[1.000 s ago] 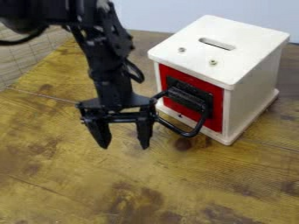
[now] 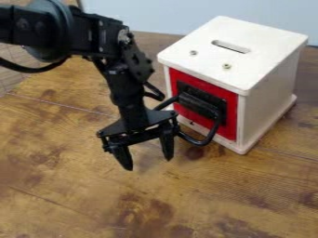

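My black gripper (image 2: 145, 152) hangs open over the wooden floor at the centre-left, fingers pointing down, with nothing between them. It is just left and in front of a white wooden box (image 2: 269, 93) with a red front panel (image 2: 224, 97). A black fitting (image 2: 199, 102) with a looped black handle is on the red panel; the loop reaches toward the gripper and is partly behind it. The box's top has a slot and two small metal knobs.
The wooden surface (image 2: 87, 200) is clear in the front and at the left. A pale wall stands behind the box at the upper right.
The gripper has shifted slightly over the last second, rightward and a little down. It stays open. The box has not visibly moved.
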